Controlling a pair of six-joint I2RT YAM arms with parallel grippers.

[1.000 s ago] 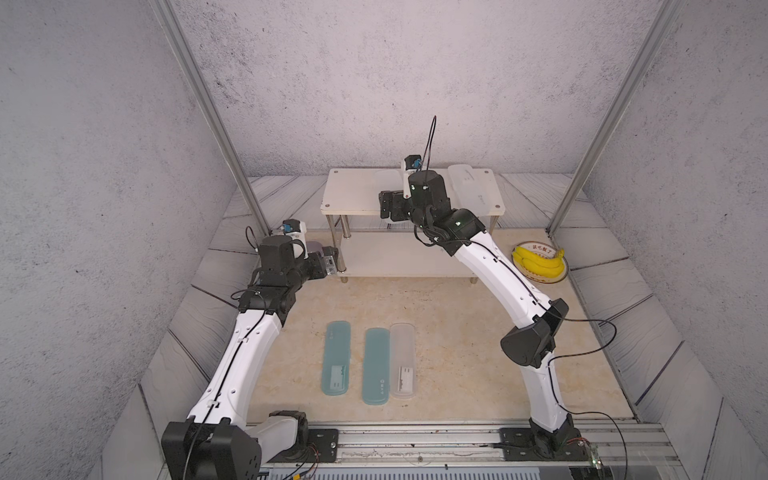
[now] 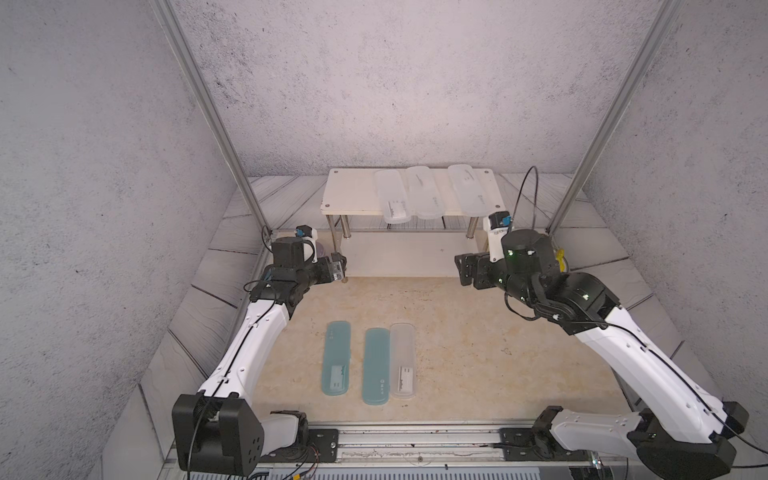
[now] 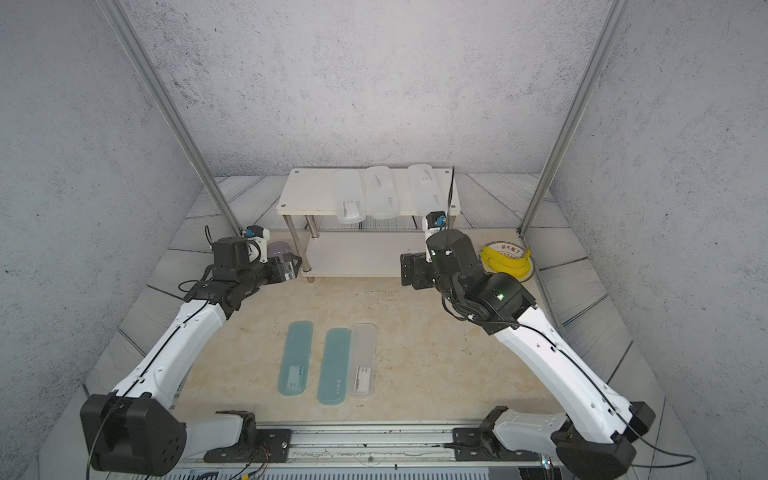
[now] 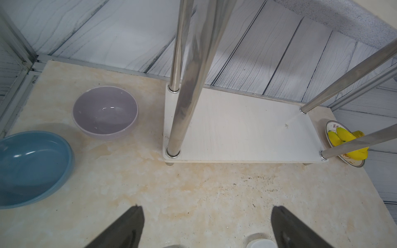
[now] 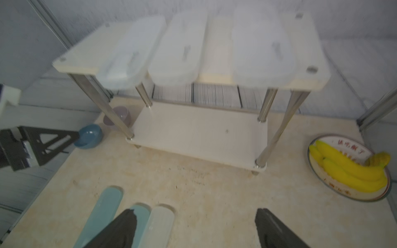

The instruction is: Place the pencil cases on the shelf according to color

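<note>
Three translucent white pencil cases lie side by side on the upper board of the white shelf (image 2: 348, 188): a left one (image 2: 392, 197), a middle one (image 2: 425, 193) and a right one (image 2: 467, 189). The lower board (image 5: 198, 130) is bare. On the table lie two teal cases, one at left (image 2: 336, 357) and one to its right (image 2: 376, 365), with a white case (image 2: 402, 360) close beside the latter. My right gripper is open and empty, in front of the shelf's right part. At the shelf's left front leg, my left gripper is open, holding nothing.
A plate with bananas (image 3: 505, 260) stands right of the shelf. Left of it are a lilac bowl (image 4: 105, 111) and a blue bowl (image 4: 35, 169). Metal legs (image 4: 198, 74) stand at the shelf's corners. The table's right half is otherwise clear.
My right arm has swung from over the upper shelf to the right and down in front of it, uncovering the white cases. The left gripper has shifted slightly right. The cases have not moved.
</note>
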